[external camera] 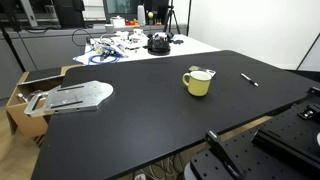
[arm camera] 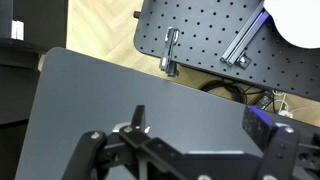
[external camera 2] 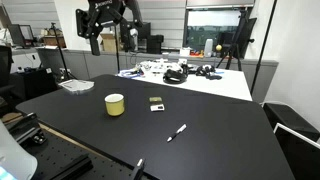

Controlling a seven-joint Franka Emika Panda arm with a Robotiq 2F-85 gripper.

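Observation:
A yellow mug with a pale inside (external camera 2: 115,105) stands upright on the dark table; exterior view 1 shows the same mug (external camera: 198,82) with its handle to the left. A slim pen-like item (external camera 2: 177,132) lies to the mug's right. Behind them are a small yellow-green block (external camera 2: 155,100) and a small white piece (external camera 2: 157,108). High over the table, apart from all of these, hangs my gripper (external camera 2: 112,45). Its fingers are spread, with nothing visible between them. The wrist view shows the gripper over the table's edge, and no mug.
A white tray-like piece (external camera: 70,97) lies at the table's far end from the pen. Cables and equipment (external camera: 120,43) clutter the area behind the table. A perforated metal base plate (arm camera: 200,38) adjoins the table's edge. Much of the tabletop is bare.

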